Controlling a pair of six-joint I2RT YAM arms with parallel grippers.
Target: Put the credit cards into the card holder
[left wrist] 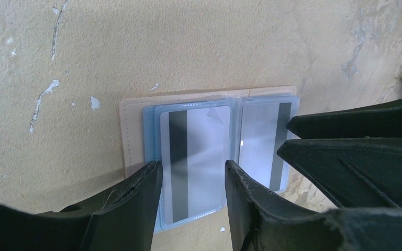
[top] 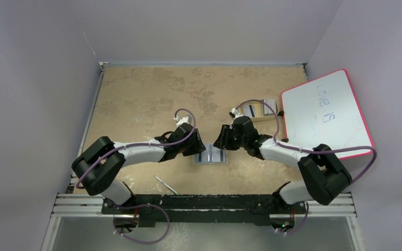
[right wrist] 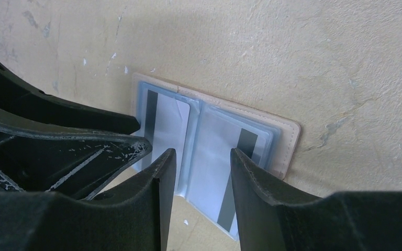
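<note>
The open card holder (top: 210, 160), with clear blue sleeves on a beige backing, lies on the table at front centre, white dark-striped cards (left wrist: 204, 162) showing in both pages. My left gripper is over the left page, fingers apart, with the card visible between them. My right gripper is over the right page, its fingertips apart near the sleeve; whether anything is held between them cannot be told. In both wrist views, the other gripper's dark body covers part of the holder.
An open box (top: 258, 115) of cards stands at the back right beside a whiteboard (top: 322, 130). A white pen (top: 165, 184) lies at the front left. The back left table is clear.
</note>
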